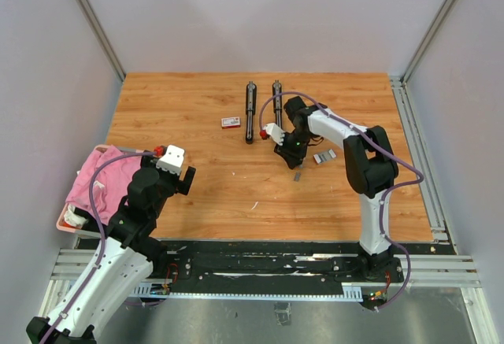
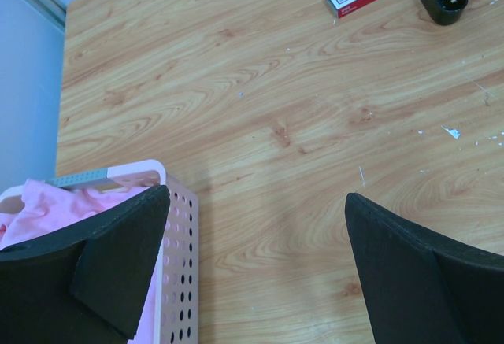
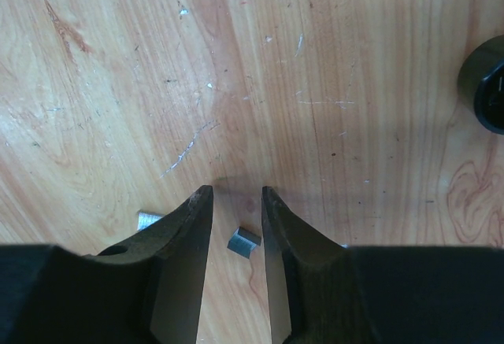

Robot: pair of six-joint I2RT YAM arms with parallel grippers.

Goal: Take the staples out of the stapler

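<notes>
Two long black staplers (image 1: 250,116) lie upright in the top view's middle; one stapler's end (image 3: 488,80) shows in the right wrist view. My right gripper is low over the wood, fingertips a little apart. A small grey staple piece (image 3: 242,242) shows between and below them, and a longer staple strip (image 3: 148,220) is partly hidden behind the left finger. Whether anything is gripped is unclear. My left gripper stands open and empty beside the basket.
A pink basket (image 2: 177,249) with pink cloth is at the left. A red-and-white box (image 1: 231,122) lies left of the staplers. More grey staple strips (image 1: 324,157) lie right of my right gripper. The middle-front table is clear.
</notes>
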